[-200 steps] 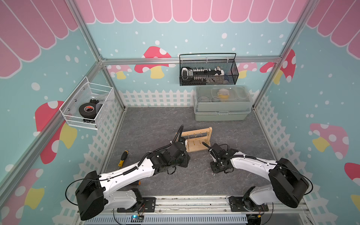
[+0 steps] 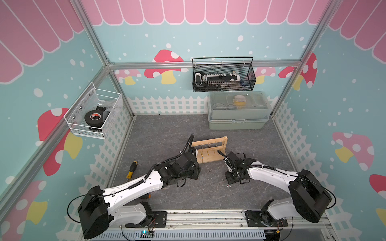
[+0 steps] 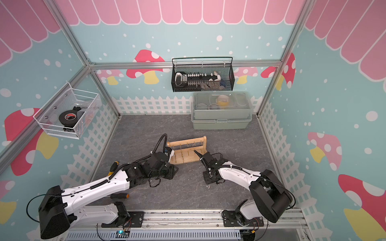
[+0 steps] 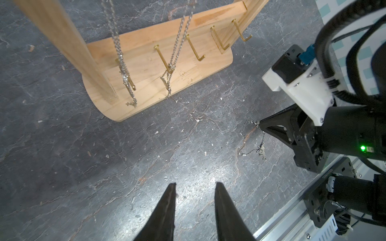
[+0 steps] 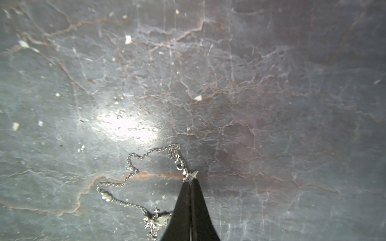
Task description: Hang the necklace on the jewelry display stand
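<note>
A silver necklace [image 5: 136, 156] with pendants lies loosely looped on the grey table in the right wrist view. My right gripper is low over it, shut, its tips at a star-shaped piece by the clasp; that piece is not pinched. The wooden display stand [image 4: 217, 60], with brass hooks [image 4: 193, 50], stands behind; chains [image 4: 120, 60] hang down at two of its hooks in the left wrist view. My left gripper is over bare table in front of the stand, open, with nothing between its fingers.
A lidded green box [image 2: 237, 120] sits at the back right beneath a black wire basket [image 2: 223, 84]. A yellow screwdriver [image 2: 132, 168] lies on the left. Bare table surrounds the stand.
My left arm has shifted slightly to the left. The right arm has moved only very slightly around the necklace. My right gripper has closed at the necklace's star-shaped piece without catching hold of it.
</note>
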